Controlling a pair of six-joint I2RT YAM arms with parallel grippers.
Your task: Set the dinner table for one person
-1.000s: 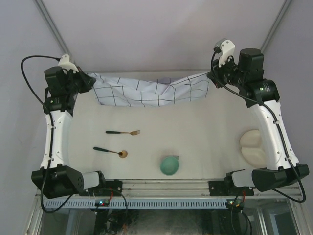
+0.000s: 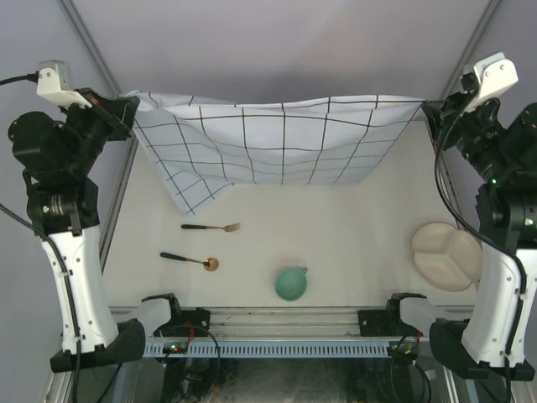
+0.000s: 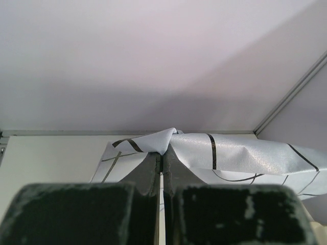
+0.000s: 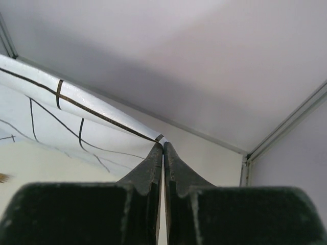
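A white cloth with a dark grid (image 2: 284, 143) is stretched between both arms over the back of the table. My left gripper is shut on its left end, the fabric bunched at the fingertips. At the opposite end, my right gripper pinches a corner, also shut. The cloth's lower edge hangs toward the table, with a flap at the left. In front of it lie a fork (image 2: 211, 227) and a spoon (image 2: 191, 261), both dark-handled. A green cup (image 2: 291, 284) stands near the front edge. The beige divided plate (image 2: 447, 256) is at the right.
The white table (image 2: 352, 243) is bare between the cutlery, cup and plate. A wall (image 2: 277, 50) rises behind the table, close to the cloth. Metal rails (image 2: 294, 316) run along the front edge.
Both grippers have moved apart, the right one furthest, and slightly toward the back. The cloth has gone from slack and bunched to spread wide and nearly taut. Cutlery, cup and plate have stayed put.
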